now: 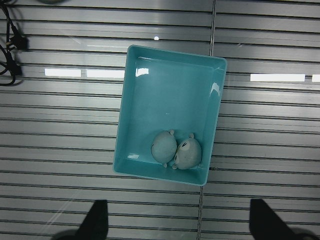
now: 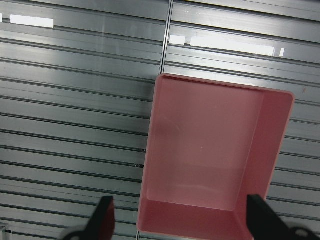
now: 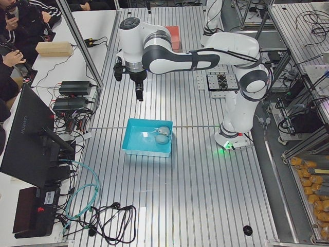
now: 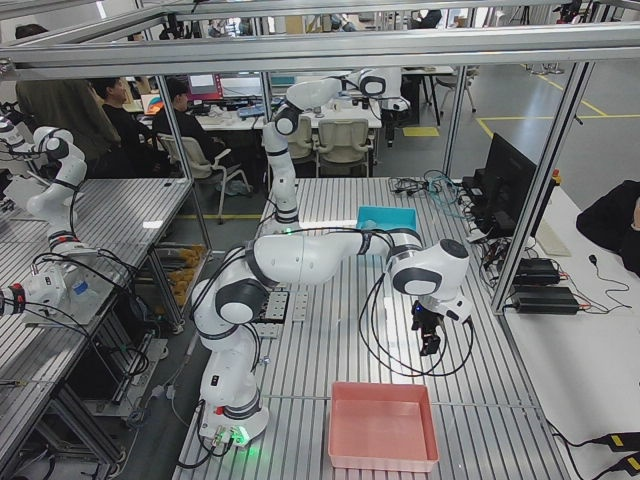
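Observation:
A teal bin (image 1: pixel 170 90) holds two pale plush toys side by side, one (image 1: pixel 163 147) on the left and one (image 1: pixel 188 155) with a face on the right in the left wrist view. My left gripper hangs above and to one side of this bin, open, with nothing between its fingers. An empty pink bin (image 2: pixel 205 145) lies beneath my right gripper, which is also open and empty.
A black perforated plate (image 3: pixel 221 82) lies beside an arm base. Black cables (image 3: pixel 113 221) are coiled at the table edge by a monitor (image 3: pixel 28 134). Bare slatted table surrounds both bins.

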